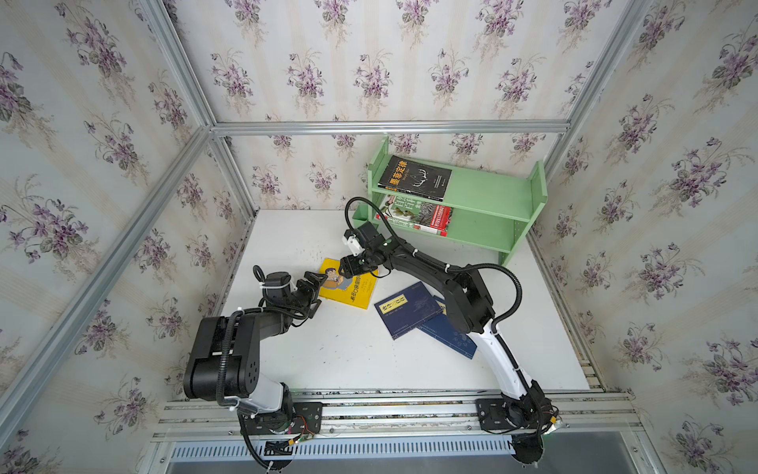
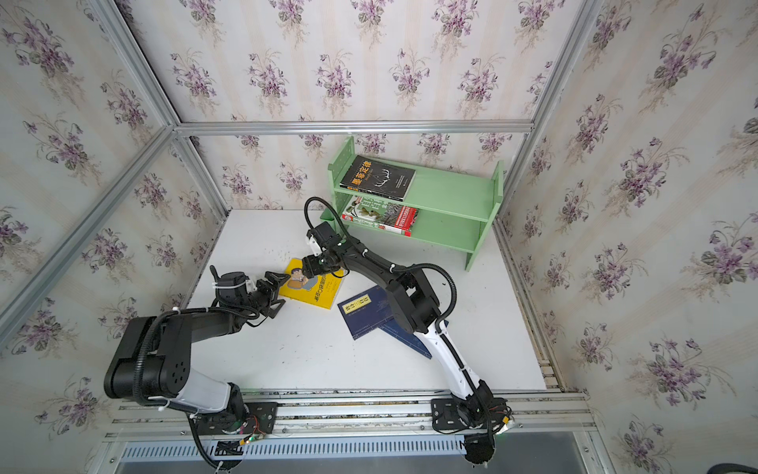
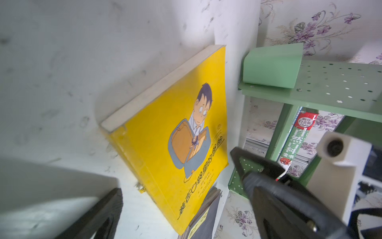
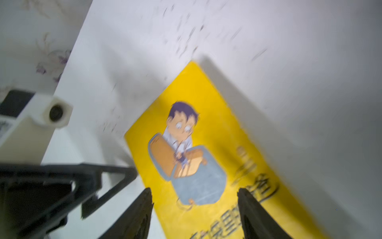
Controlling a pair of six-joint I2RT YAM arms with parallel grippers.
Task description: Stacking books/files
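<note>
A yellow book point(image 1: 352, 290) with a cartoon boy lies flat on the white table between my grippers. My left gripper is open at its left edge, nothing between its fingers. My right gripper hangs over the book from the right, fingers apart with nothing held. Two navy books point(image 1: 404, 309) overlap to the right, partly under my right arm. A green two-tier shelf point(image 1: 489, 189) stands at the back, with a dark book point(image 1: 412, 177) on top and a red-and-white book point(image 2: 377, 213) on the lower tier.
The table's back left and front middle are bare. The shelf has free room on the right of both tiers. Both arms are close together around the yellow book, and the patterned walls enclose the table.
</note>
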